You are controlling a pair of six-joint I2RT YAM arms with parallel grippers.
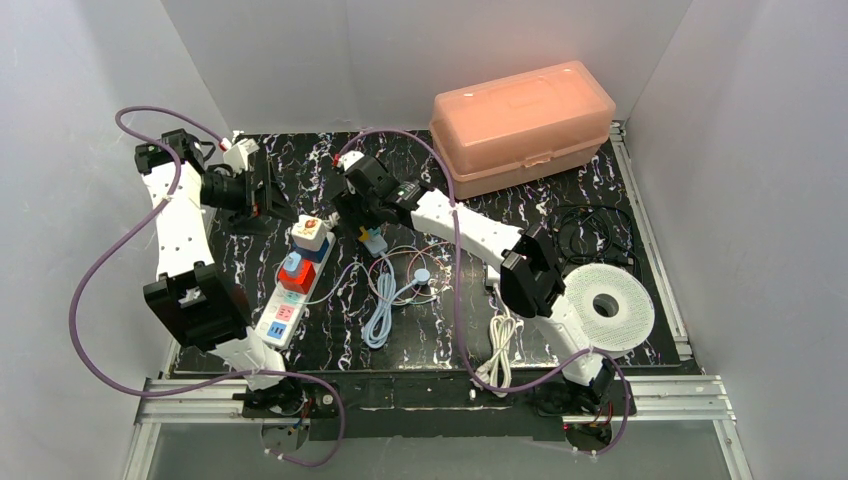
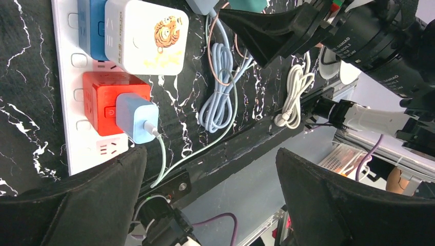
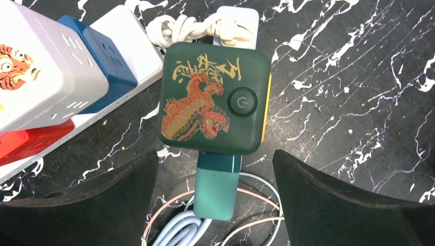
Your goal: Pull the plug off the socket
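Observation:
A white power strip point(image 2: 72, 148) holds stacked cube plugs: white tiger point(image 2: 144, 37), blue point(image 2: 91, 28) and red point(image 2: 97, 105), with a light-blue charger point(image 2: 134, 119) on the red one. A green dragon cube point(image 3: 213, 97) with a yellow layer and a teal plug point(image 3: 216, 187) stands apart, right of the strip. My right gripper is open over the green cube, fingers either side of the teal plug's end. My left gripper is open, off the strip's side, nothing between its fingers.
Coiled blue cable point(image 1: 382, 320) and white cables lie in the middle and front. A peach box point(image 1: 520, 120) stands at back right, with black cables and a white reel point(image 1: 625, 310) at right.

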